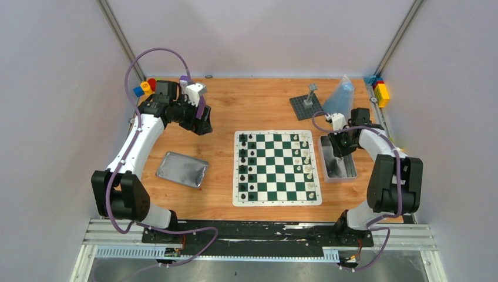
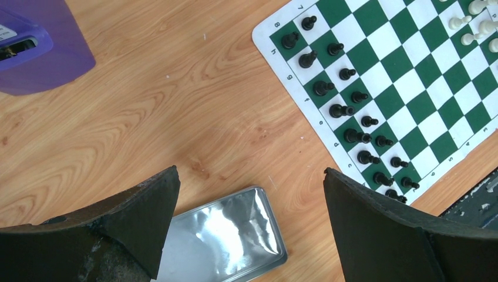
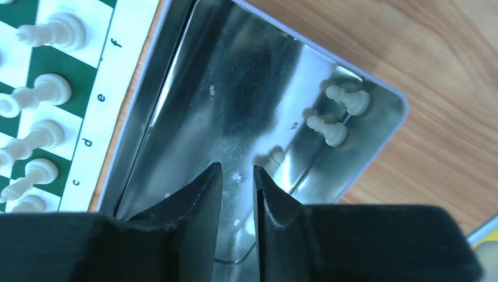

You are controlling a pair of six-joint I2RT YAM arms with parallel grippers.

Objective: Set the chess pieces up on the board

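The chessboard [image 1: 277, 168] carries black pieces along its left side and white pieces along its right. A metal bin [image 1: 349, 170] beside it holds several white pieces, including two pawns [image 3: 346, 101] near a corner in the right wrist view and another partly hidden by the fingers. My right gripper hangs over the bin, fingers slightly apart, nothing clearly between them. My left gripper stands open and empty above the table, left of the board.
An empty steel tray [image 1: 182, 169] lies on the left. A dark stand [image 1: 300, 108] and a blue bag [image 1: 342, 94] are at the back right. The table's back middle is clear.
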